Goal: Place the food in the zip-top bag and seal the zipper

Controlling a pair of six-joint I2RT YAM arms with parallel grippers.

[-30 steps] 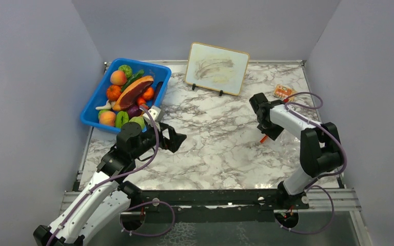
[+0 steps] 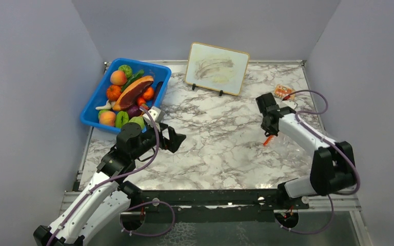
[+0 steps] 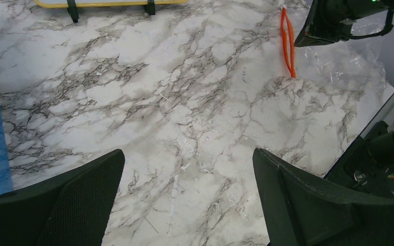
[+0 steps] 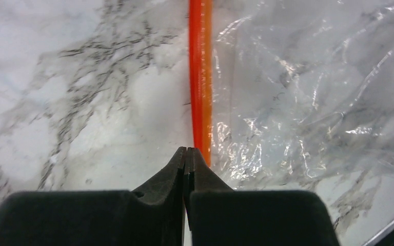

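Note:
The clear zip top bag (image 4: 297,97) lies flat at the right of the table, its red-orange zipper strip (image 4: 201,77) along its left edge. In the left wrist view, the zipper (image 3: 291,51) shows two orange lines that bow apart in the middle. My right gripper is shut, with nothing showing between its fingers; its tips overlap the near end of the strip in view. Over the left part of the table, my left gripper (image 2: 175,139) stands open and empty. Toy food, such as a peach (image 2: 118,78), fills the blue bin (image 2: 90,111).
An orange-and-white packet (image 2: 283,92) lies at the far right, behind the right arm. A whiteboard (image 2: 217,69) on black feet stands at the back. The marble tabletop (image 2: 220,148) is bare between the arms.
My right arm's elbow has swung right and toward the front, and its gripper has shifted slightly right. My right gripper closed at the near end of the bag's zipper strip but did not catch hold of it. The visible orange zipper end sits slightly further right. My left arm has stayed still.

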